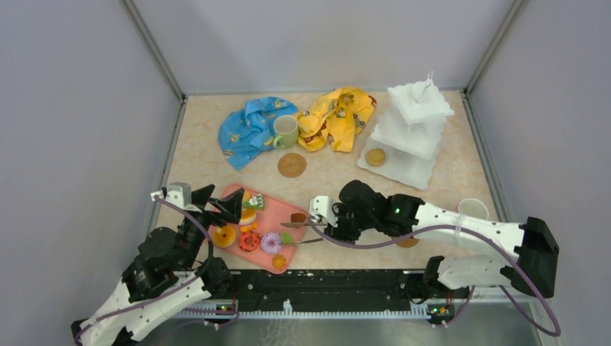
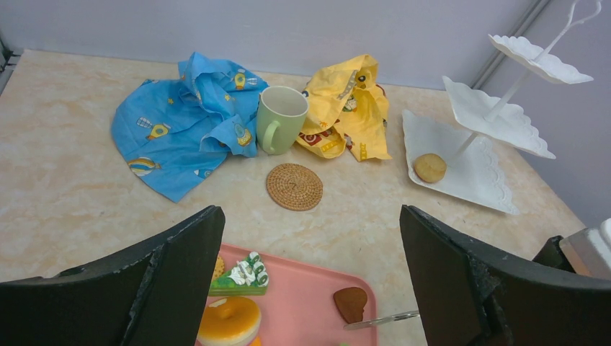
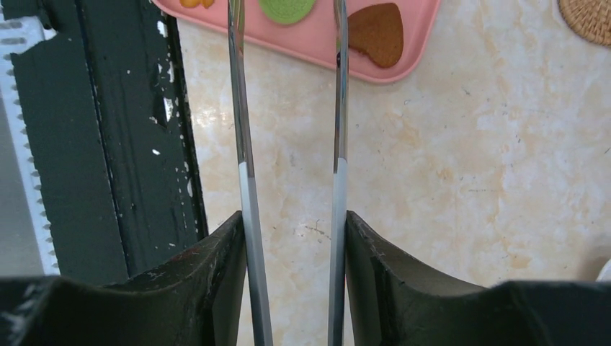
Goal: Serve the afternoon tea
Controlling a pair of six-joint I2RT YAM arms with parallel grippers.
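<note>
My right gripper is shut on metal tongs (image 3: 339, 194), whose two arms reach apart over the edge of the pink tray (image 1: 268, 204). Between the tong arms, in the right wrist view, lies a green round piece (image 3: 287, 7); a brown piece (image 3: 380, 34) is beside the right arm. Whether the tips touch anything cannot be told. On the tray also sit a purple donut (image 1: 271, 243), a red round treat (image 1: 249, 241) and an orange-topped bun (image 2: 229, 318). My left gripper (image 1: 225, 205) stands open and empty above the tray's left side. A tiered white stand (image 1: 409, 137) holds one tan cookie (image 1: 375, 157).
Toward the back are a blue cloth (image 1: 248, 133), a green mug (image 1: 286, 130) and a yellow cloth (image 1: 339, 119). A woven coaster (image 1: 292, 165) lies mid-table, and a white cup (image 1: 473, 208) stands far right. Bare table separates coaster and stand.
</note>
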